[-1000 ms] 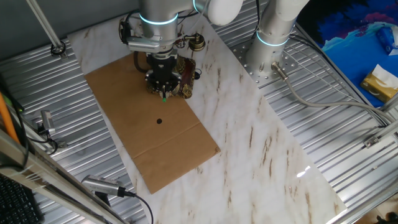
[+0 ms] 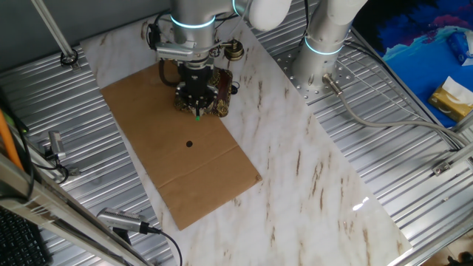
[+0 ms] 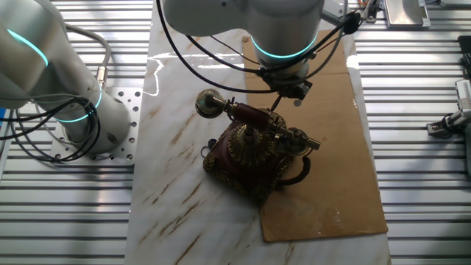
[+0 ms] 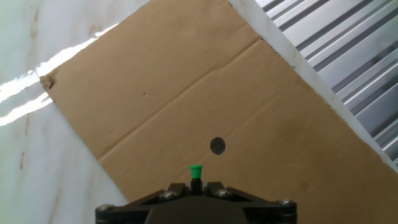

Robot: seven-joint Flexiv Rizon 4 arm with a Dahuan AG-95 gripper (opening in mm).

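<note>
An old-style telephone, dark red with gold trim (image 3: 246, 158) stands in exterior view 2 with its handset (image 3: 254, 116) lying across the cradle. In exterior view 1 my gripper (image 2: 197, 117) hides much of the phone (image 2: 222, 94). The brown cardboard sheet (image 2: 162, 155) lies flat and bears a small dark round spot (image 4: 217, 145); whether it is a disc or a hole I cannot tell. At the bottom of the wrist view, my gripper is shut, its green tip forming one narrow piece above the cardboard. Nothing separate shows between the fingers.
The marble-patterned board (image 2: 295, 185) is clear to the right of the cardboard in exterior view 1. A silver cylindrical device (image 2: 122, 220) with a cable sits near the front left. The arm's base (image 2: 318, 70) stands at the back, and a tissue box (image 2: 452, 100) lies far right.
My gripper and the arm above it have shifted very slightly to the right in exterior view 1. The phone, cardboard and dark spot have stayed put.
</note>
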